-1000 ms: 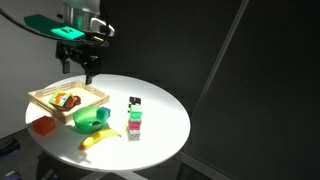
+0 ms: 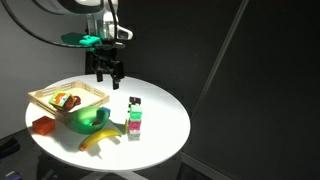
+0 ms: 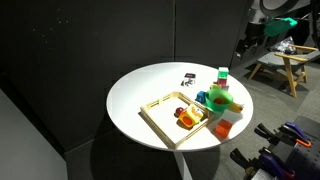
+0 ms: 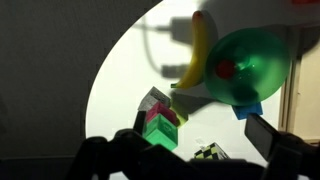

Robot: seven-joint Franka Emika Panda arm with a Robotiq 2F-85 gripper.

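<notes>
My gripper (image 2: 107, 80) hangs open above the white round table, with nothing between its fingers. In the wrist view its dark fingers (image 4: 262, 138) stand wide apart at the lower part of the picture. A stack of green, pink and pale blocks (image 2: 135, 121) rises at the table's right-middle; its green top (image 4: 160, 131) appears close to the left finger. Beside it is a green bowl (image 4: 262, 50) with a small red thing inside. The yellow banana (image 2: 99, 137) lies between the bowl and the table's front edge. A blue block (image 4: 247, 109) shows at the bowl's rim.
A shallow wooden tray (image 3: 150, 119) holds several colourful toys. An orange-red block (image 3: 223, 128) lies near the tray. A black-and-white patterned object (image 4: 211, 152) sits behind the stack. The table's right side (image 2: 165, 115) is otherwise bare.
My gripper has moved to the right, from over the tray to beyond its right edge, and a little lower. It stays open. The objects on the table have not visibly moved.
</notes>
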